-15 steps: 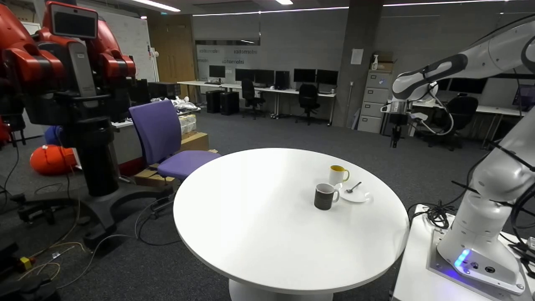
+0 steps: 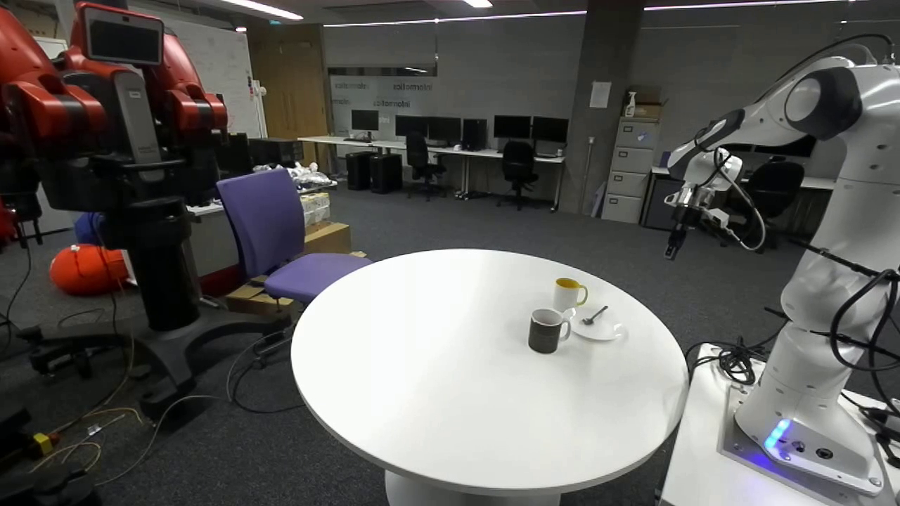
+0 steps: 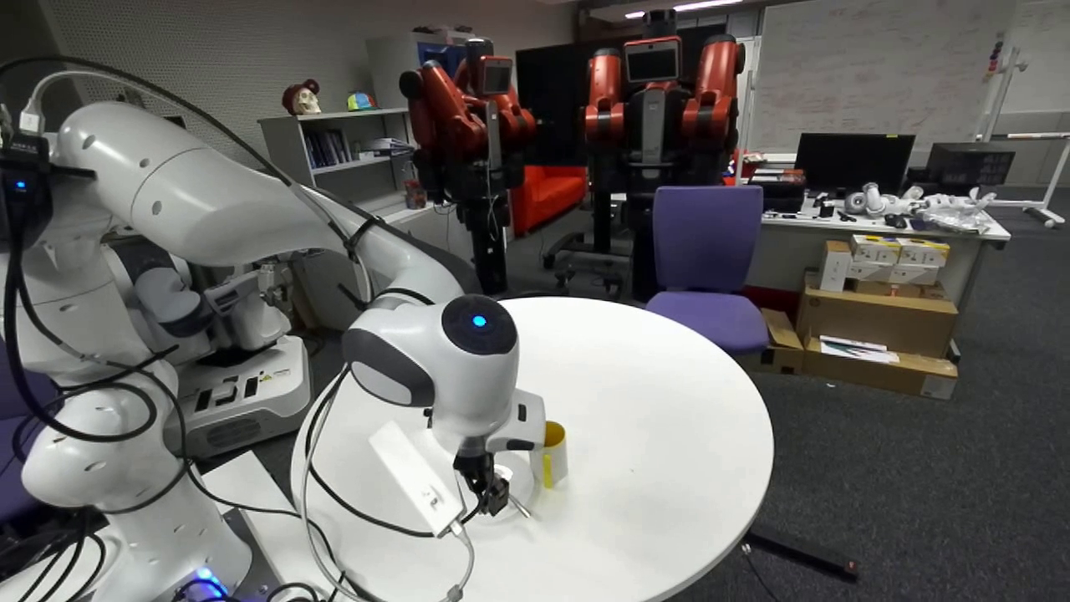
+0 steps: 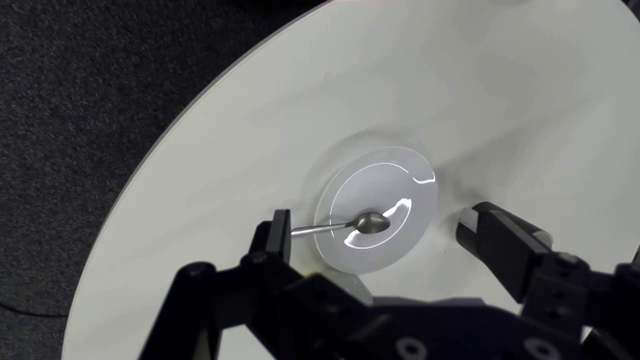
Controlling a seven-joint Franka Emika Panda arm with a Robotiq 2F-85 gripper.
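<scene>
A white plate (image 2: 600,332) (image 4: 384,171) rests on the round white table, with a metal spoon (image 2: 595,315) (image 4: 372,222) on it, its handle extending past the rim. Beside the plate stand a dark-and-white mug (image 2: 542,334) and a white mug with a yellow inside (image 2: 565,295) (image 3: 557,466). My gripper (image 2: 671,252) (image 3: 493,498) is open and empty, in the air well above the table. In the wrist view, the spoon handle's end meets the outline of the left finger (image 4: 279,234), and the dark mug (image 4: 465,243) is partly behind the right one.
Most of the round table (image 2: 439,362) (image 3: 642,401) is bare. A purple chair (image 2: 278,228) (image 3: 707,251) stands at its far side from my base. Cables hang along my arm.
The arm has changed its pose, its elbow now further left. My gripper went from hanging straight down to tilted, and sits slightly further right. Table objects have not moved.
</scene>
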